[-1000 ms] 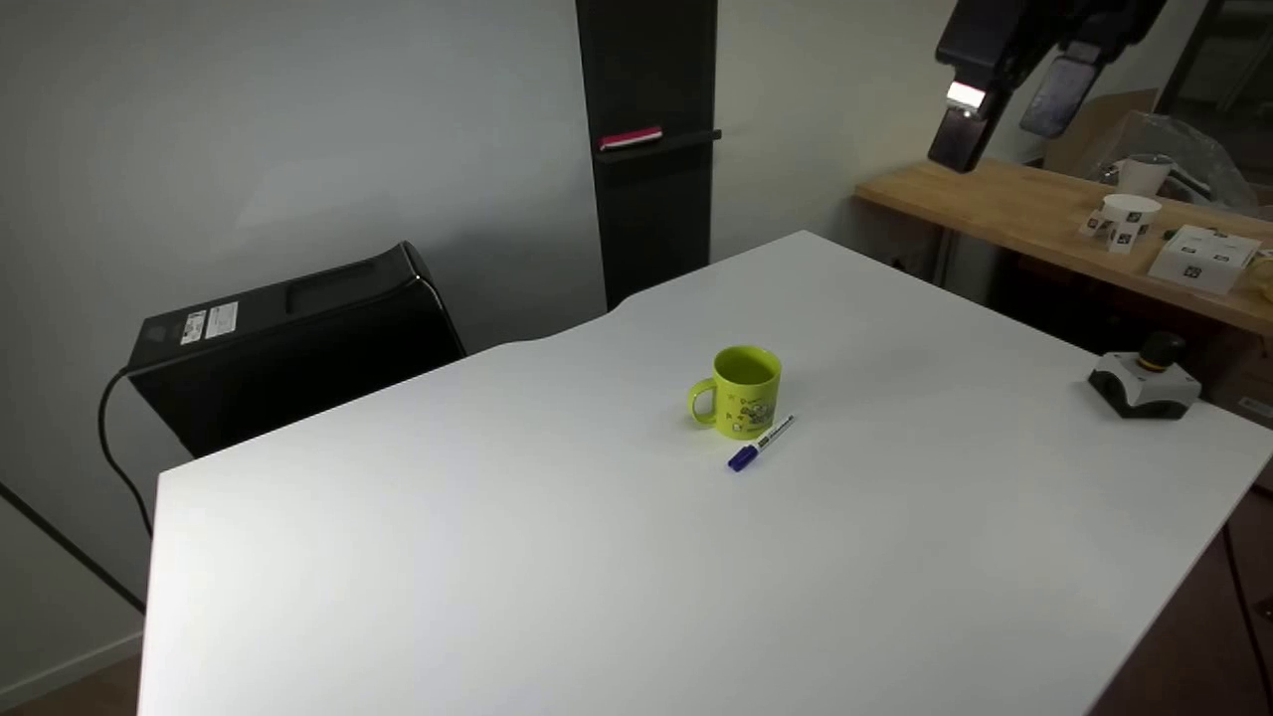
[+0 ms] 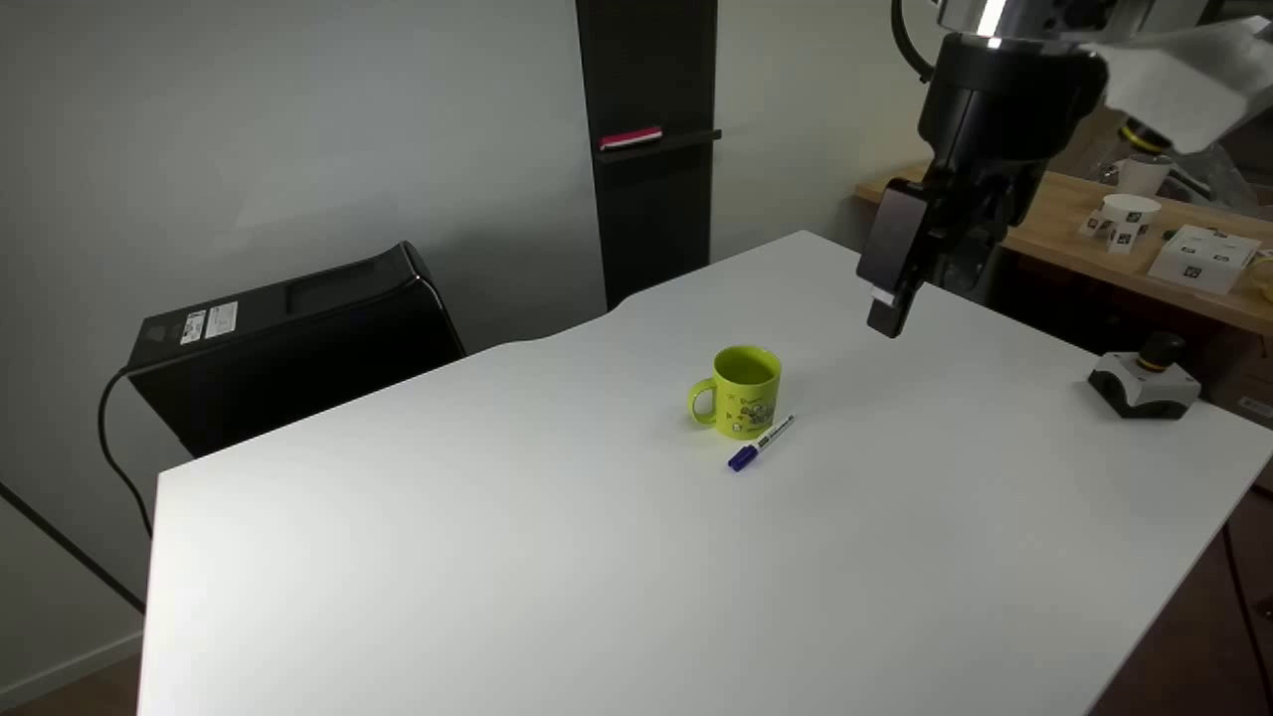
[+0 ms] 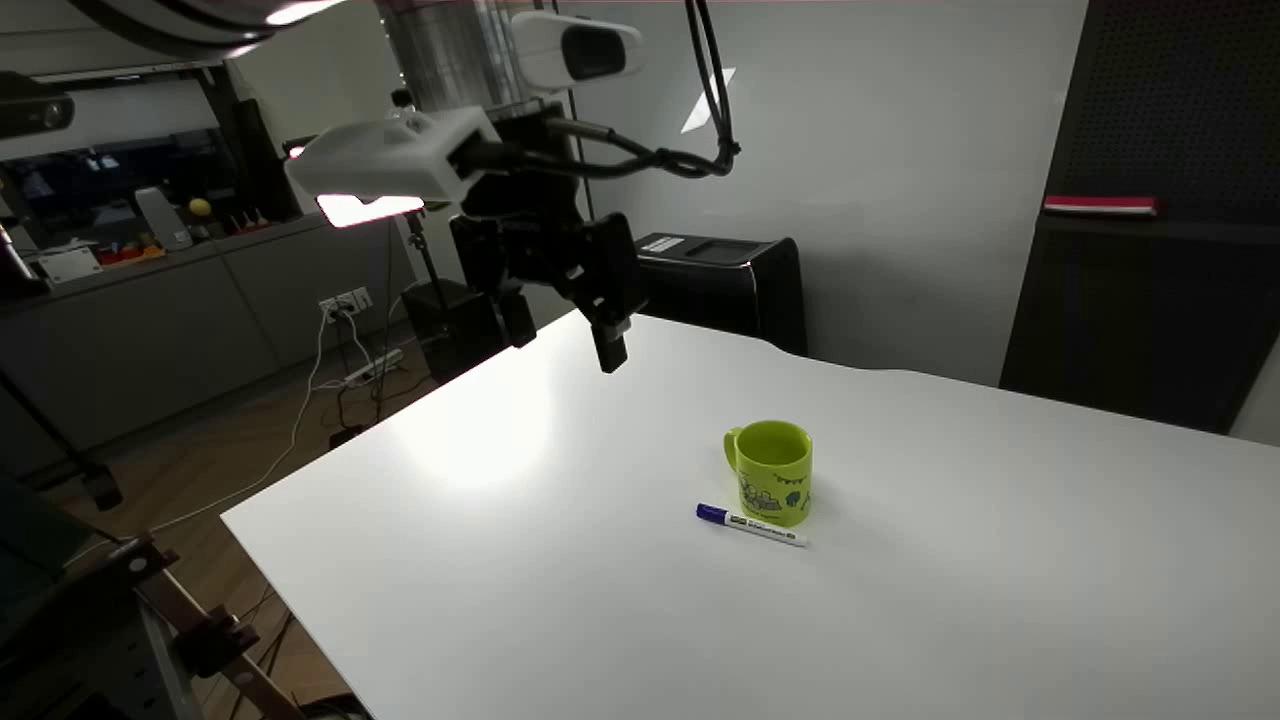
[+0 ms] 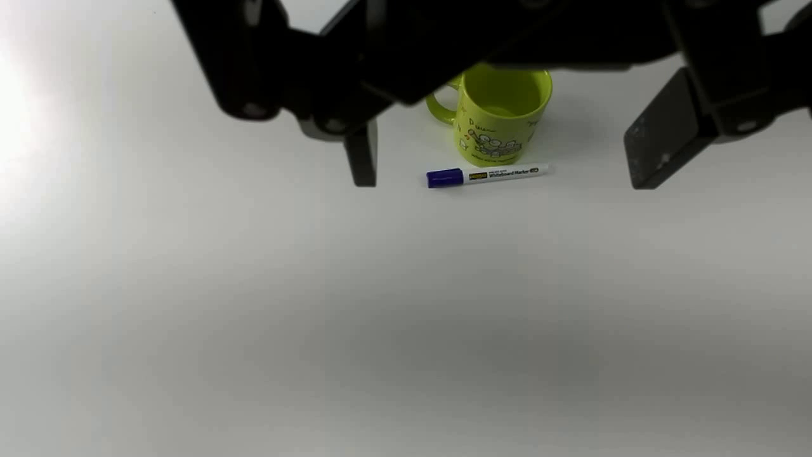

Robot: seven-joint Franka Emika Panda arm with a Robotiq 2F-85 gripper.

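Note:
A lime-green mug with printed drawings stands upright on the white table, its handle to the left in every view. Right beside its base lies a whiteboard marker, white with a blue cap; whether the two touch I cannot tell. High above the table hangs my gripper, well clear of both objects. In the wrist view its fingers stand wide apart and open, with the mug and marker seen far below in the gap. The gripper's body hides a little of the mug's rim there.
The white table is otherwise bare apart from a black-and-white button box at its right edge. A black case stands behind the table. A wooden bench with cups and a box is beyond the right side.
In exterior view 1 my gripper has come down and to the left, and it has turned. Mug and marker lie where they were.

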